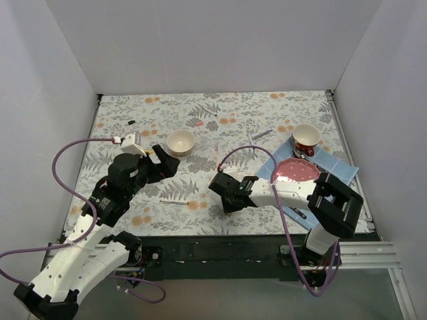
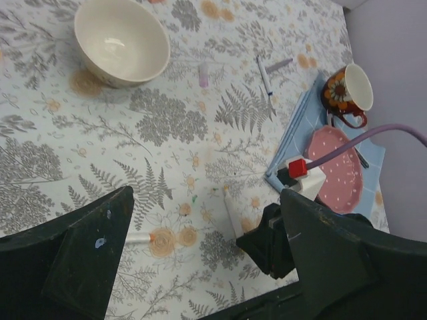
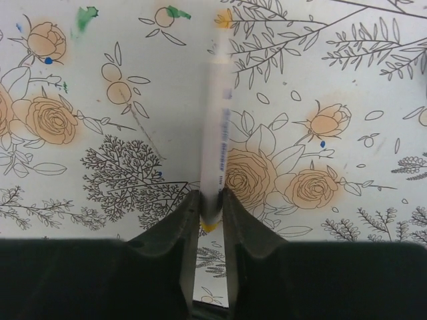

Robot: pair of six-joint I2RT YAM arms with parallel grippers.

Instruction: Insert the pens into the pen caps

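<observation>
A white pen [image 3: 217,127] with orange ends lies lengthwise in the right wrist view. My right gripper is low over its near end, one fingertip close on either side; whether they press on it cannot be told. My left gripper [image 1: 169,162] hangs open and empty above the table's left half, its dark fingers [image 2: 73,257] wide apart in the left wrist view. Another white pen [image 1: 175,202] lies at the front, left of the right gripper. A blue-and-white pen [image 2: 264,75] rests beside a grey one [image 2: 279,65]. A small pinkish piece [image 2: 203,75], perhaps a cap, lies farther back.
A cream bowl [image 1: 181,142] stands at centre left. On the right, a blue cloth [image 1: 347,171] bears a red plate [image 1: 298,169] and a patterned mug [image 1: 306,135]. Another white pen [image 1: 209,111] lies at the back. Open patterned table lies between these things.
</observation>
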